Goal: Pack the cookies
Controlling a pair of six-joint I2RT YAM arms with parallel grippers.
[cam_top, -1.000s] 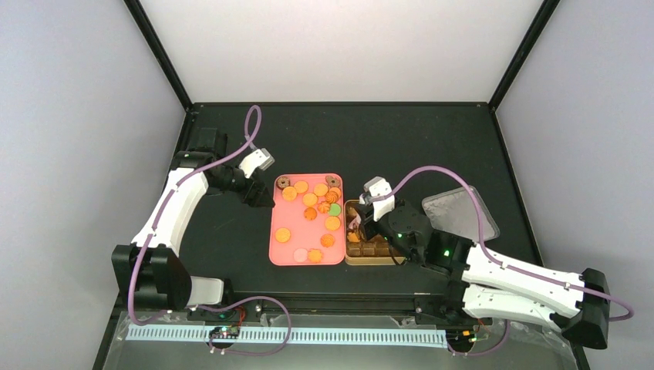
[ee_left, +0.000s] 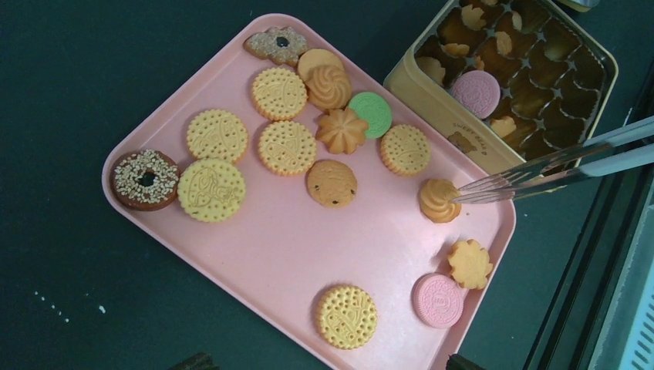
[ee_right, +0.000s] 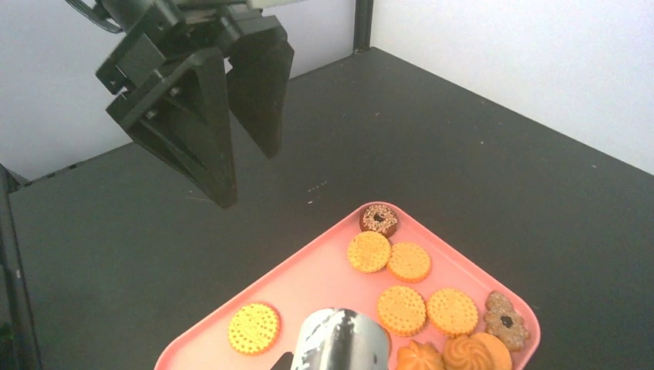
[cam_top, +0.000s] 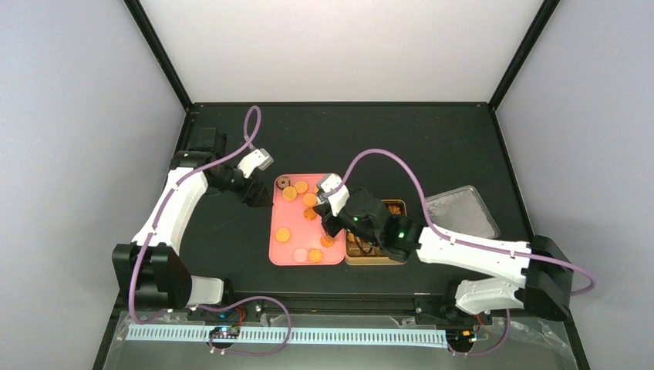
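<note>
Cookies of several kinds lie on a pink tray (ee_left: pixel 254 254) beside a cream tin (ee_left: pixel 432 116). The tin has brown compartments, with a pink cookie (ee_left: pixel 474 92) and pieces in some. My left gripper is open left of the tray, nothing between its fingers. My right gripper (cam_top: pixel 329 223) is over the tray's right side, its fingertips unclear from above. In the left wrist view, slim metal prongs (ee_left: pixel 532 173) reach in from the right; their tips overlap a swirl cookie (ee_left: pixel 439 200), contact uncertain. Near the prongs lie a flower-shaped cookie (ee_left: pixel 470 264) and a pink cookie (ee_left: pixel 437 301).
A grey metal lid (cam_top: pixel 463 212) lies right of the tin. The right arm covers part of the tin from above. Dark tabletop (cam_top: pixel 347 139) behind the tray is free. A shiny metal cylinder (ee_right: pixel 343 343) blocks the bottom of the right wrist view.
My right gripper has swung left from above the tin to the tray's right side, now hiding the green cookie in the top view. The left arm has not moved.
</note>
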